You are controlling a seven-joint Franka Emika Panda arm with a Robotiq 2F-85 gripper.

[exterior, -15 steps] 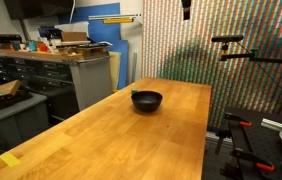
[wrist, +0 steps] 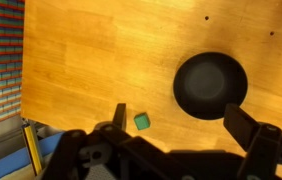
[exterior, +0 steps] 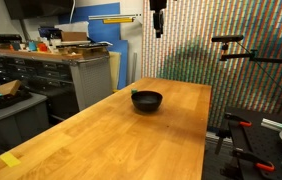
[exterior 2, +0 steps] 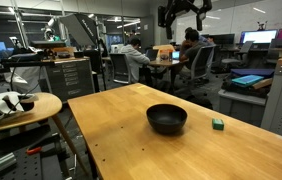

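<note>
A round black bowl [exterior: 147, 101] stands upright on the wooden table, and in the wrist view the bowl [wrist: 210, 86] looks empty. Close to it lies a small green block [exterior 2: 218, 124], well apart from the bowl's rim. My gripper [exterior: 158, 34] hangs high above the table. In the wrist view its fingers [wrist: 119, 116] are spread wide with nothing between them. From above, the green block [wrist: 142, 121] appears near the left finger, and the bowl appears ahead of the right finger, both far below.
The wooden table [exterior 2: 126, 130] is otherwise mostly bare, with a yellow strip [exterior: 10, 159] at one corner. A bench with drawers [exterior: 41, 75] stands behind it. People [exterior 2: 186, 45] sit at desks in the background.
Over the last second my gripper has moved left in exterior view 1 and come somewhat lower in the picture. The bowl and the green block have stayed in place.
</note>
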